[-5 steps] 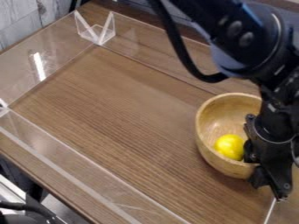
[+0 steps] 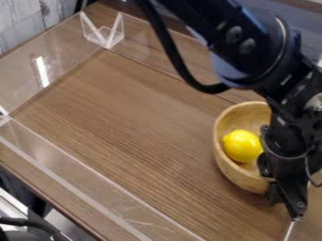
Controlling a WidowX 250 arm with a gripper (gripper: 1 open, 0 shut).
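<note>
A wooden bowl [image 2: 229,122] sits at the right of the table, with a yellow lemon-like object [image 2: 240,145] inside it. The black gripper [image 2: 277,190] reaches down over the bowl's right side, its lower end at the bowl's right rim. The arm and gripper hide much of that side, and whether the fingers hold anything cannot be made out.
Bare wooden table [image 2: 126,132] fills the centre and left. Clear plastic edging runs along the left and near sides. A small clear bracket [image 2: 104,30] stands at the back left.
The arm has shifted slightly left over the bowl. The yellow object appears slightly higher in view within the bowl.
</note>
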